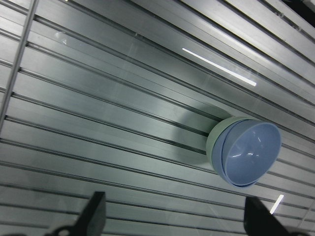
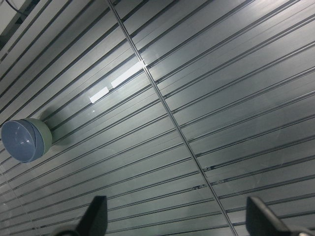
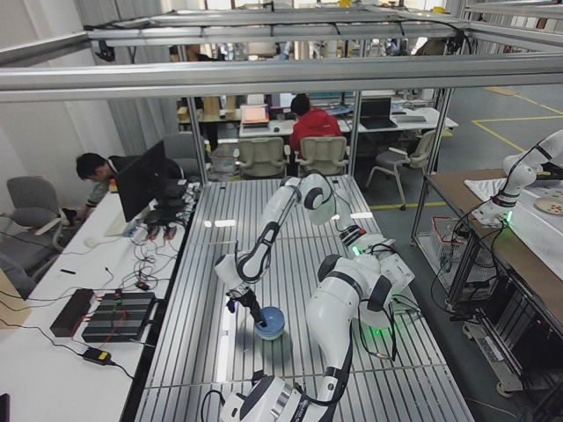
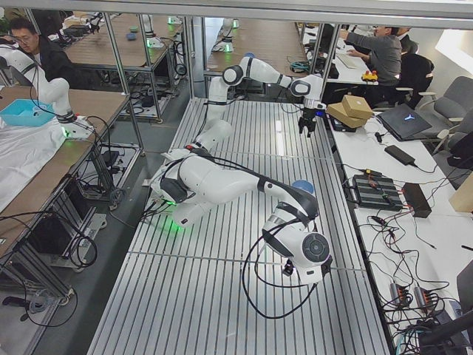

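Two blue bowls are nested in a pale green one [image 2: 43, 132] on the slatted metal table [image 4: 192, 296]. In the camera left view the far arm's right gripper [image 3: 253, 312] appears over the bowls [image 3: 269, 327]; the camera right view shows it [image 4: 307, 124] on the near arm, in front of the bowls. My right gripper, on the near arm, is mostly hidden under its wrist there. In both wrist views the fingertips stand wide apart with nothing between them, and the bowls lie off to one side.
The slatted surface around the bowls is clear. Arm bases and cables occupy one long side; a white desk [image 3: 62, 378] with electronics and wires runs along the other. Aluminium posts and beams frame the table.
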